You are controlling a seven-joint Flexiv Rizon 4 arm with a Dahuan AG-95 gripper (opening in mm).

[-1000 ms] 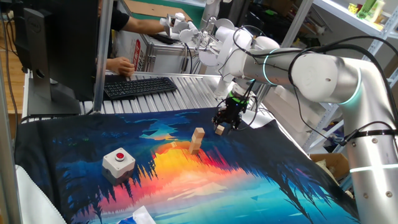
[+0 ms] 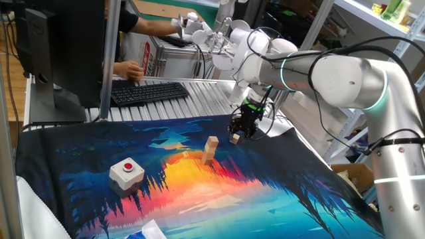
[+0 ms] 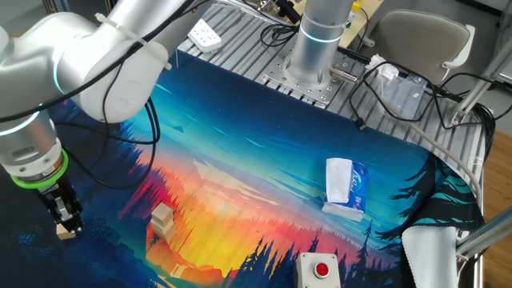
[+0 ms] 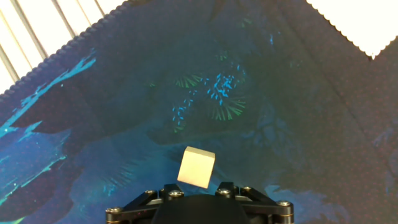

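Observation:
A small pale wooden block [image 4: 196, 167] lies on the dark part of the printed cloth, just ahead of my gripper in the wrist view. The fingers stand apart on either side, wider than the block, with nothing held between them. Exterior view 1 shows the gripper [image 2: 242, 133] low over the cloth beside this block [image 2: 235, 139]. From the other side, the block [image 3: 66, 232] appears right under the fingertips, partly covered; contact cannot be told. Apart from it, a short stack of wooden blocks [image 2: 210, 151] stands upright near the cloth's orange area.
A grey box with a red button [image 2: 127, 176] sits on the cloth. A blue-and-white tissue pack [image 3: 347, 189] lies farther along. Behind the cloth are a keyboard [image 2: 149, 93], a monitor [image 2: 56, 60] and a person's hand [image 2: 129, 70]. Cloth between stack and gripper is clear.
The arm and gripper are almost still, with at most a slight shift at the fingers. The block and the stack have not moved.

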